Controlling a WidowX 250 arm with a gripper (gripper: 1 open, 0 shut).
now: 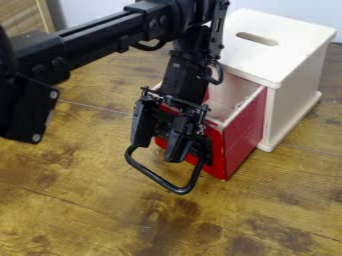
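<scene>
A black robot arm reaches from the upper left down to the centre, where my gripper [171, 135] hangs at the front of a red-fronted drawer box [241, 140] with pale inner walls. A black loop-shaped handle or bar sticks out low in front of the gripper. The gripper body hides much of the box front, and whether the fingers are open or shut on anything is unclear.
A white wooden cabinet [287, 55] with a slot in its top stands behind and right of the red box. The wooden floor [80, 200] is bare to the left and in front.
</scene>
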